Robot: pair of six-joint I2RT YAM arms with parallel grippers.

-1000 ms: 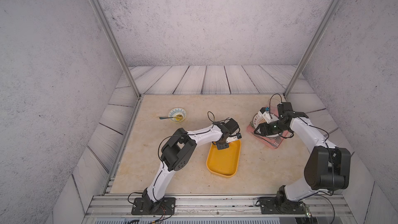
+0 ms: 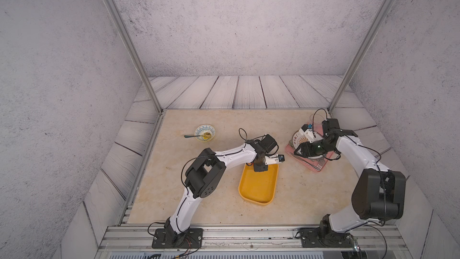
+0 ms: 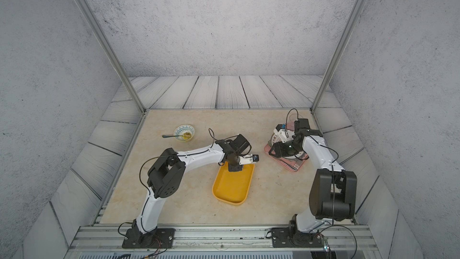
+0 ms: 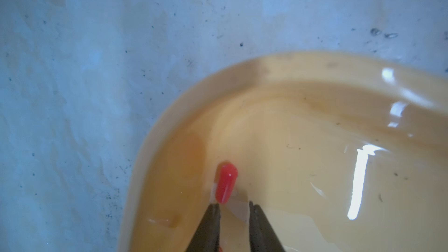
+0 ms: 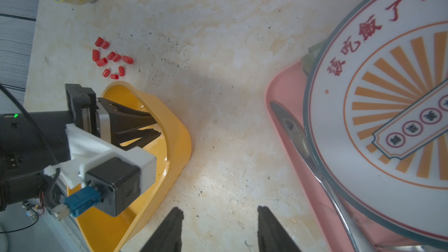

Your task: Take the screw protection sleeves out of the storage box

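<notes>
My left gripper is low inside the yellow storage box (image 2: 256, 189), at its far end, fingertips part open. A red sleeve (image 4: 226, 182) lies on the box floor just beyond them; another red bit shows behind the fingers at the bottom edge. In the right wrist view, several red sleeves (image 5: 101, 60) lie loose on the table beside the box. My right gripper stands open above the table at the right, between the box and the pink tray, nothing visible between its fingers.
A pink tray (image 5: 284, 91) with a printed plate (image 5: 382, 65) and cutlery is at the right. A small bowl (image 2: 206, 129) with a spoon stands back left. The table's front left is clear apart from my left arm.
My left gripper has shifted slightly right at the box's far end, its wrist turning a little. The right arm looks almost still.
</notes>
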